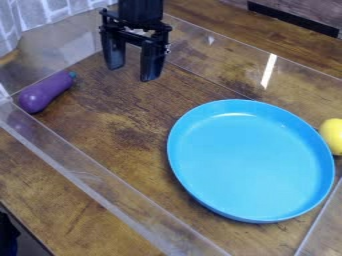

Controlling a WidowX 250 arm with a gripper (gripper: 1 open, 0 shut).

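Note:
My black gripper (pixel 134 55) hangs at the top centre of the camera view, its two fingers spread apart, open, with nothing visible between them. A purple eggplant (pixel 46 92) lies at the left, below and to the left of the gripper and apart from it. A large blue plate (pixel 250 158) sits on the wooden surface at the lower right. A yellow object (pixel 330 136), partly cut off by the right edge, lies beside the plate.
A clear plastic border runs along the sides of the brown wooden surface (pixel 120 140). The middle and lower left of the surface are bare.

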